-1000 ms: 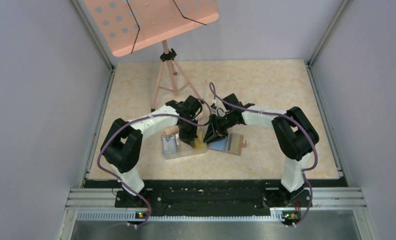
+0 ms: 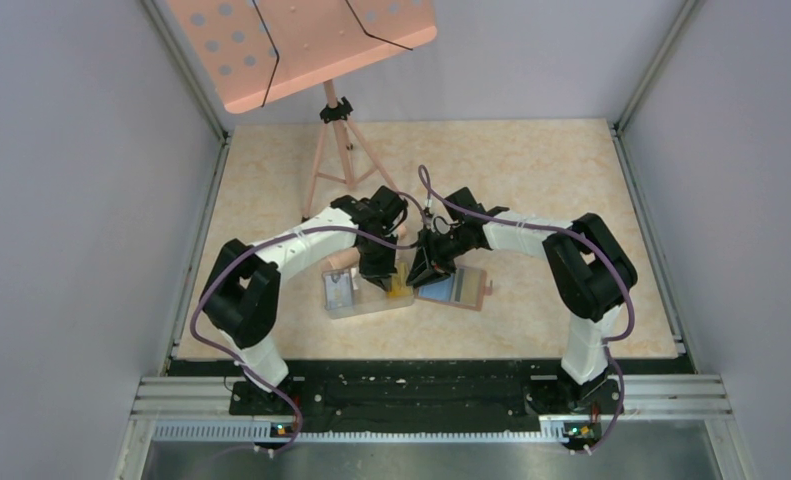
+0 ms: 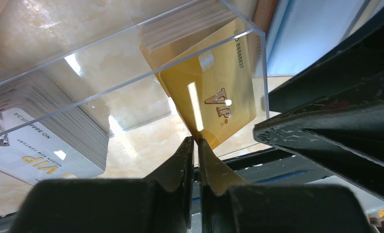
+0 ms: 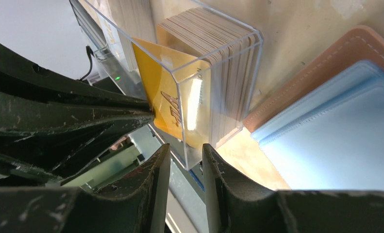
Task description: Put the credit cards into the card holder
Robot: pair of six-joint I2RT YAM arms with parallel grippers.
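A gold VIP card leans at a slant away from the gold card stack in the clear box. My left gripper is shut, its tips touching the gold card's lower corner; whether the corner is pinched between them I cannot tell. In the right wrist view, my right gripper stands part open, its fingers on either side of the box's near corner, nothing gripped. The card holder, brown with light blue pockets, lies flat just right of the box.
A silver card stack fills the box's left end, with a gap between the stacks. Behind the box stands a pink easel. Both grippers are close together at the box. Table is bare right of the card holder.
My left gripper has shifted very slightly to the right at the box. In the top view, the right arm and the card holder look unmoved.
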